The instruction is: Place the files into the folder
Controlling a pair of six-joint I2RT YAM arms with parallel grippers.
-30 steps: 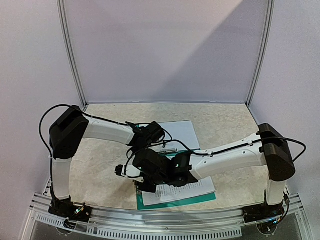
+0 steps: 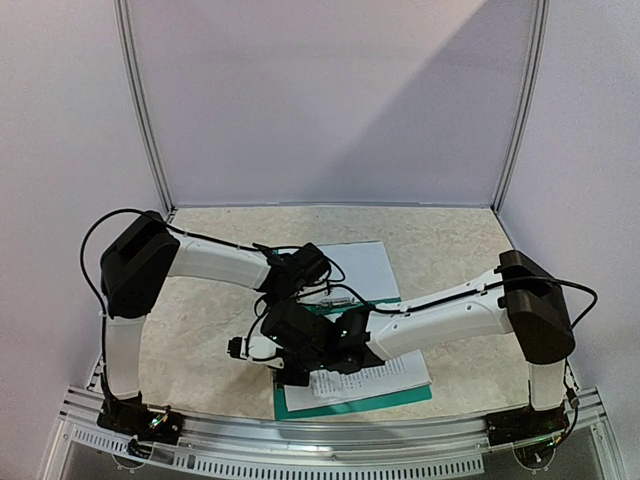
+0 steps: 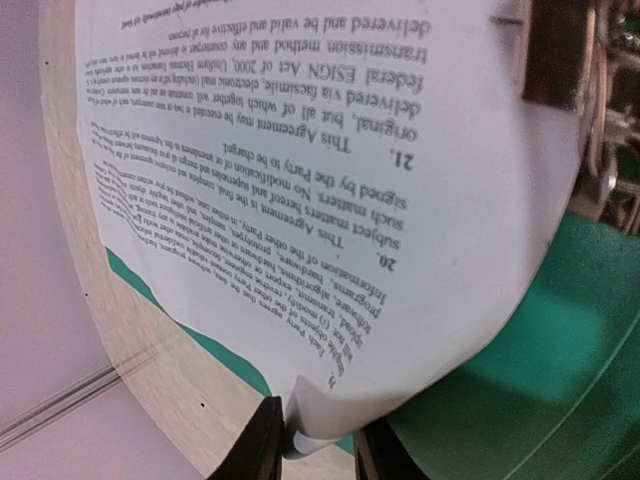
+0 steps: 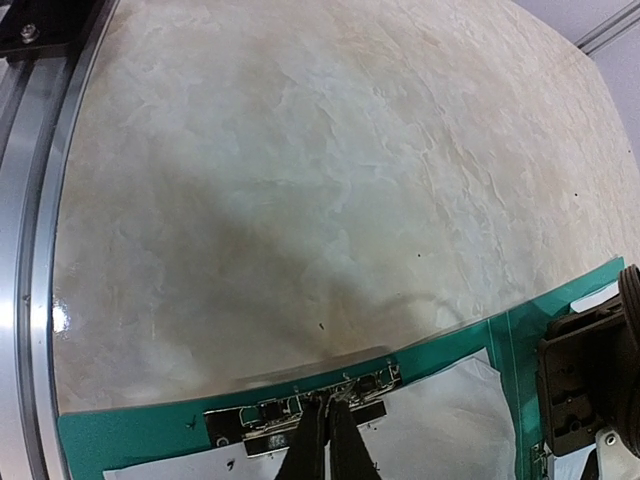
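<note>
The green folder (image 2: 350, 408) lies open on the table, with white printed sheets (image 2: 372, 381) on its near half and a printed white page (image 2: 358, 268) on its far half. In the left wrist view, a curled corner of the printed paper (image 3: 250, 200) rises between the parted fingers of my left gripper. A metal clip (image 3: 602, 150) shows at upper right over the green folder. My right gripper is shut, its fingertips at the folder's other metal clip (image 4: 300, 408); nothing shows between them. From above, the arms hide both sets of fingertips.
The two arms cross close together over the folder's left side. Bare marbled tabletop (image 2: 205, 340) lies to the left, with more free room at right and back. A metal rail (image 2: 330, 430) runs along the front edge.
My right arm has shifted a little to the left and slightly nearer the front since a second ago. The left arm and the folder look unmoved from above.
</note>
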